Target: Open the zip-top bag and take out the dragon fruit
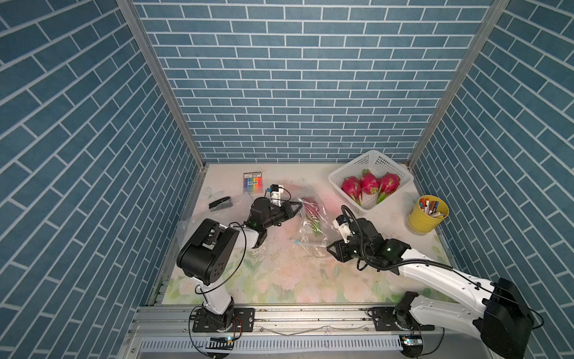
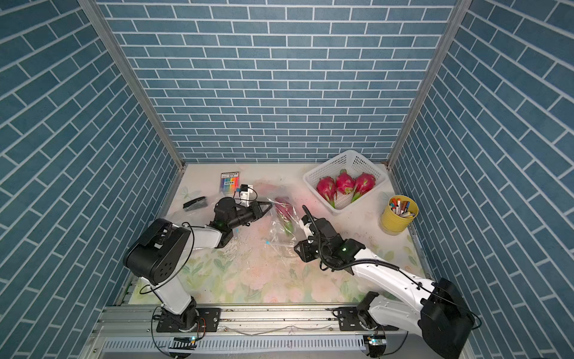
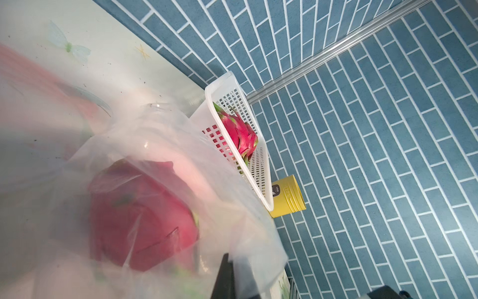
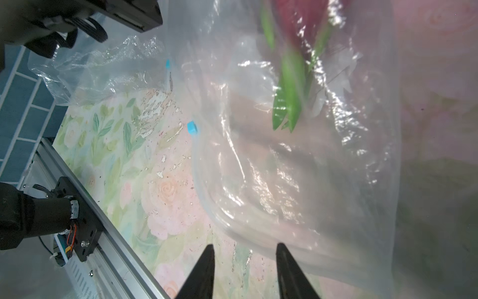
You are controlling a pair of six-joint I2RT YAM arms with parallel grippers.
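Note:
The clear zip top bag (image 4: 298,174) stands partly raised at mid-table, with a dragon fruit (image 3: 144,214) inside, its green leaf tips (image 4: 291,92) pointing toward the bag's lower part. Beside the bag's edge is a blue slider (image 4: 192,128). My left gripper (image 1: 300,207) is shut at the bag's left side, with thin film at its finger (image 3: 225,280); the film partly hides the tips. My right gripper is open, its two fingers apart with no film visibly pinched between them, close to the bag's near right edge.
A white basket (image 1: 391,164) holding three dragon fruits stands at the back right. To its right is a yellow bucket (image 1: 421,224) of markers. A pen pack (image 1: 253,182) and a black stapler-like object (image 1: 220,202) lie at the back left. The front table area is clear.

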